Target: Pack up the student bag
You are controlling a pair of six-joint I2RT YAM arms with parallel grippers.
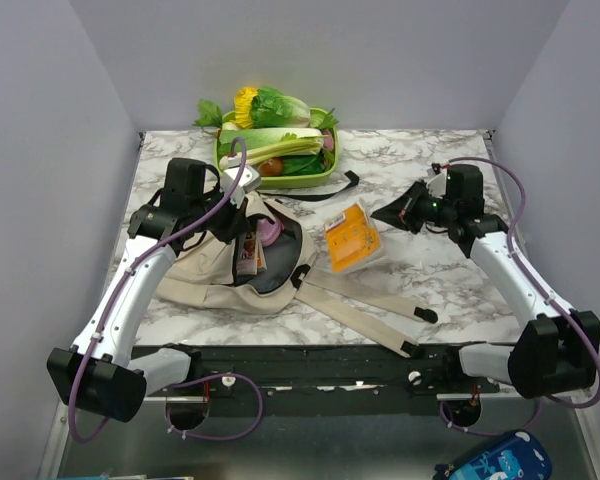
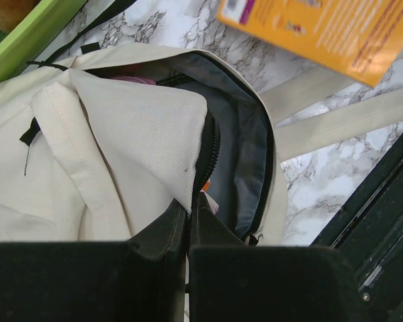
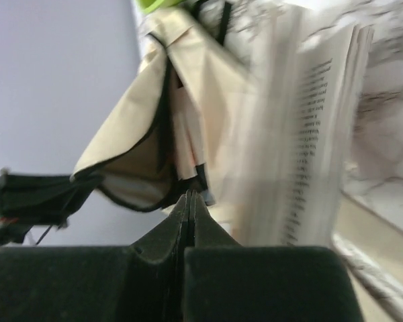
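The cream bag (image 1: 215, 285) lies open on the left, dark lining showing, with books and a pink item (image 1: 269, 230) inside. My left gripper is shut on the bag's cream flap at its zipped edge (image 2: 205, 147). An orange book (image 1: 351, 235) is raised right of the bag, held by my right gripper (image 1: 390, 214); in the right wrist view its pages (image 3: 302, 141) are blurred close up.
A green basket of vegetables (image 1: 277, 180) stands at the back. Two cream straps (image 1: 355, 318) lie toward the front right. The marble tabletop (image 1: 460, 280) is otherwise clear at the right.
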